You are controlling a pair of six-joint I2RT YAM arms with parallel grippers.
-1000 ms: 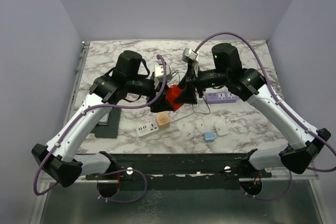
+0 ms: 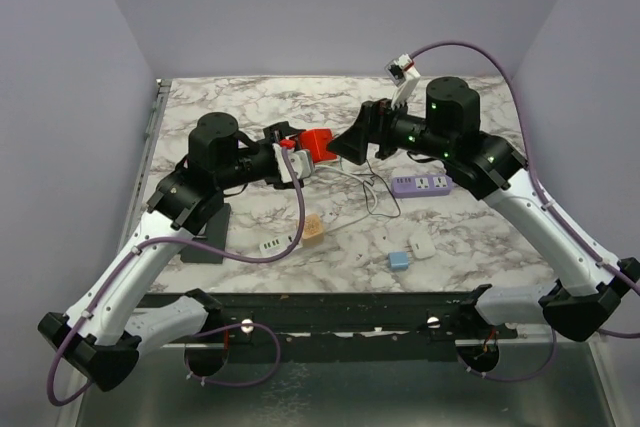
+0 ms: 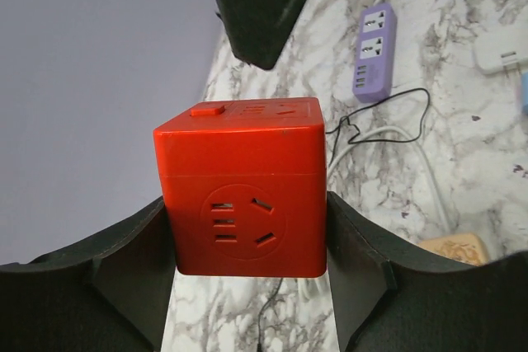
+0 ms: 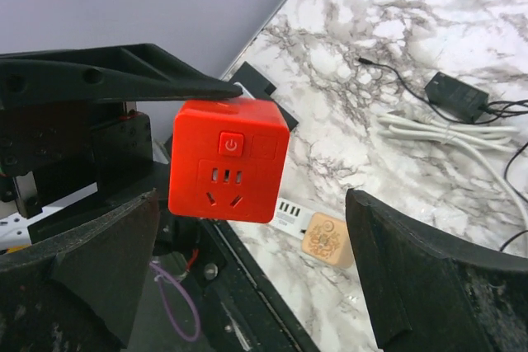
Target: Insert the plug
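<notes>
A red travel adapter (image 3: 241, 195) with a power button and sockets is held by my left gripper (image 2: 298, 145), whose two fingers grip its sides in the left wrist view. In the right wrist view the same adapter (image 4: 228, 162) faces the space between the fingers of my right gripper, which is open and a short way to its right in the top view. A purple power strip (image 2: 422, 186) lies at the right of the table; a white strip (image 2: 275, 246) lies front left beside a beige cube plug (image 2: 312, 229).
A black adapter (image 4: 457, 96) and coiled white cable (image 4: 445, 133) lie beyond the grippers. A dark flat object (image 2: 205, 237) lies at left, a blue block (image 2: 398, 260) and white piece (image 2: 421, 245) at front right. The table's front centre is mostly clear.
My left gripper has drawn back leftward and turned, carrying the red adapter. My right gripper has separated from it, moving slightly up in the top view, and now stands open.
</notes>
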